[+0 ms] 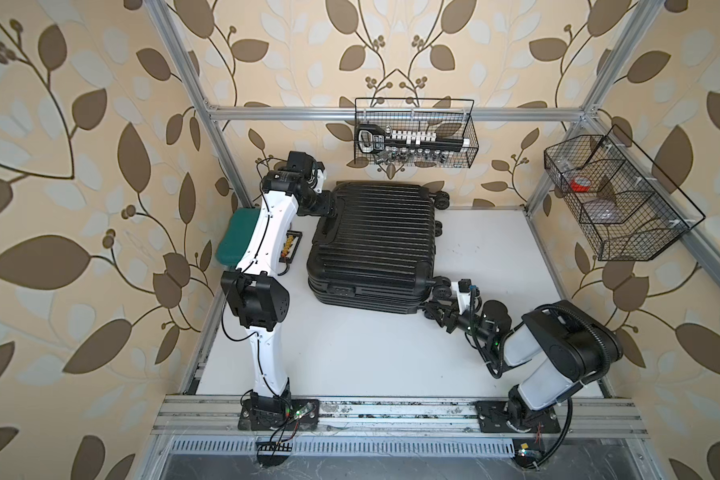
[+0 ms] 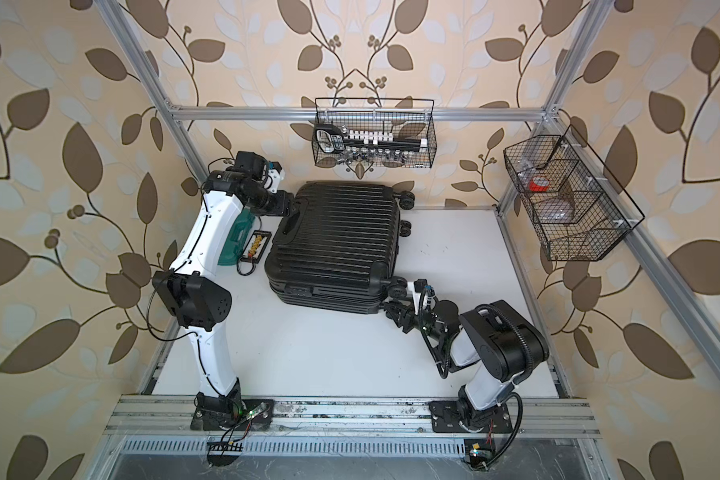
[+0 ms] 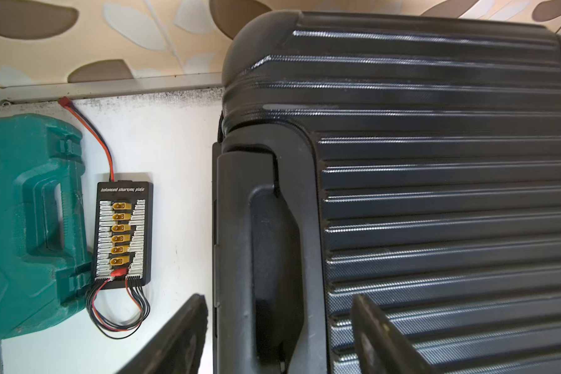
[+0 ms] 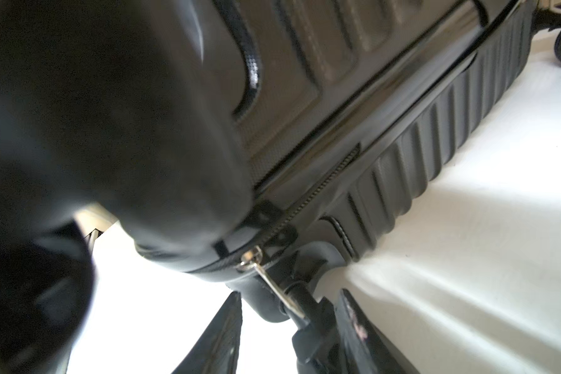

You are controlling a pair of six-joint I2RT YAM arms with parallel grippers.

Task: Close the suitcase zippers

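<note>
A black ribbed suitcase (image 1: 376, 232) lies flat on the white table, its wheels toward the right. In the right wrist view a metal zipper pull (image 4: 274, 286) hangs from the zipper track (image 4: 318, 190) at a wheel corner. My right gripper stands open there, the pull between its spread fingers without either one touching it as far as shows. Over the suitcase's handle side, at the far left, is my left gripper, its fingers parted above the recessed handle (image 3: 237, 261), with nothing held. The zipper on that side is hidden from view.
Left of the suitcase are a green case (image 3: 31, 224) and a charging plate (image 3: 123, 233) with loose wires. Suitcase wheels (image 1: 441, 286) stick out close to the right gripper. Wire baskets (image 1: 416, 132) hang on the walls. The table's front and right are clear.
</note>
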